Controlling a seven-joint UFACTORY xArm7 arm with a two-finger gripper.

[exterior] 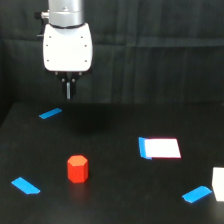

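My gripper (69,90) hangs at the upper left of the camera view, pointing down below the white arm housing (67,48). Its fingers look dark, thin and close together against the dark curtain, so I cannot tell whether they are open or shut. No object shows at their tips. On the dark table, in the lower left part of the view, stands a small orange-red block (77,169) with a six-sided outline. It is well apart from the gripper, lower in the view.
Blue tape strips lie at the back left (50,113), front left (25,186) and front right (197,194). A white rectangle (162,149) with a blue left edge and reddish border lies right of centre. A white object (218,184) is cut off at the right edge. The table's middle is clear.
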